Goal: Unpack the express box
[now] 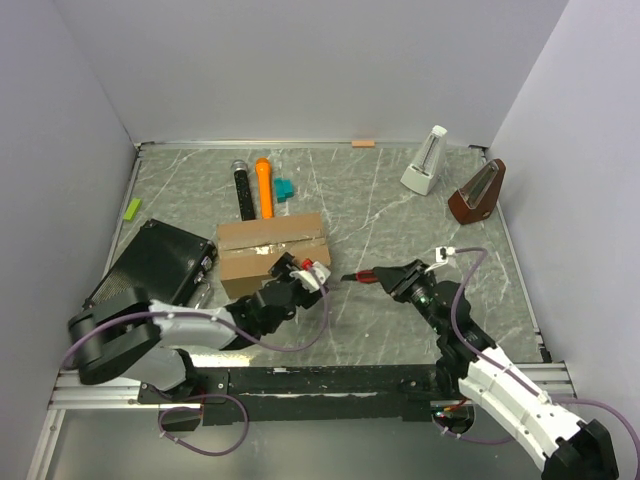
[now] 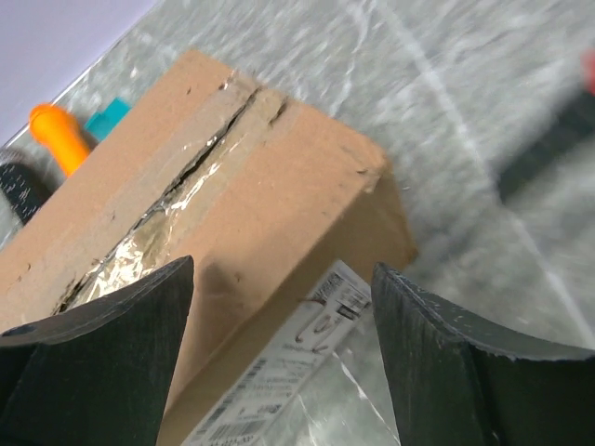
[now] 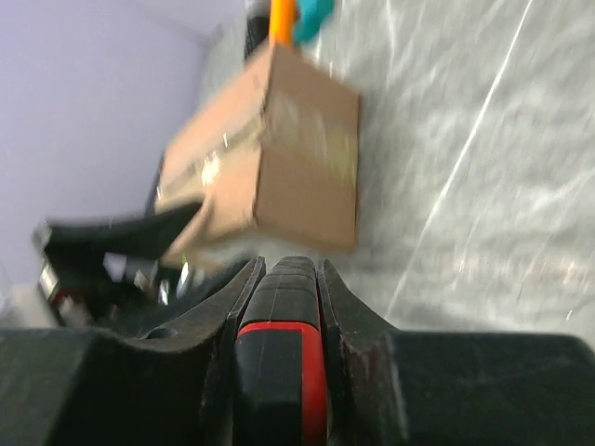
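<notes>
The cardboard express box (image 1: 271, 239) lies on the marble top with tape along its top seam; the left wrist view shows a split running along that seam and a label on its side. My left gripper (image 1: 305, 272) is over the box's near right part, open, with its fingers either side of box and label (image 2: 279, 362) in the left wrist view. My right gripper (image 1: 385, 275) is shut on a red-and-black tool (image 3: 284, 381), whose dark tip points left, just right of the box and apart from it.
A black case (image 1: 150, 265) is at left, two microphones (image 1: 264, 185) and a teal block (image 1: 283, 189) behind the box. Two metronomes (image 1: 476, 190) stand back right, a green block (image 1: 132, 209) far left. The middle right is clear.
</notes>
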